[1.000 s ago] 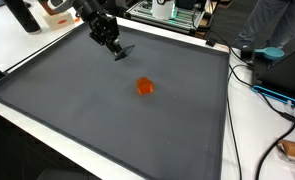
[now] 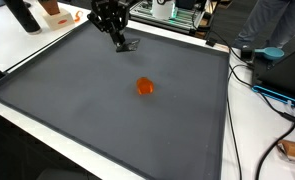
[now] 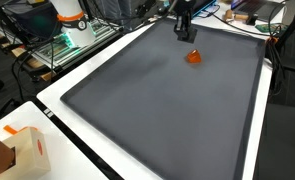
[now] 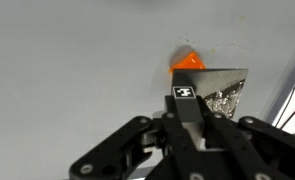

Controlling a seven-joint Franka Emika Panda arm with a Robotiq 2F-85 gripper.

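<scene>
A flat metal blade, like a scraper [image 4: 223,88], sticks out from my gripper, which is shut on its handle end. In exterior view 1 the gripper [image 2: 118,41] is over the far part of the grey board, with the scraper's blade [image 2: 128,46] pointing to the right. A small orange piece [image 2: 145,87] lies on the board, nearer the camera and apart from the gripper. In the wrist view the orange piece [image 4: 189,61] shows just past the blade's edge, its lower part hidden by the blade. Exterior view 2 shows the orange piece [image 3: 193,57] below the gripper [image 3: 186,34].
The grey board [image 2: 97,110] is otherwise bare, with wide free room in its near half. Cables [image 2: 249,85] run past its right edge. White and orange equipment [image 2: 57,14] stands behind the far left corner.
The arm's upper body has swung right and become more upright. The gripper and scraper have shifted slightly toward the far edge; the orange piece has stayed put.
</scene>
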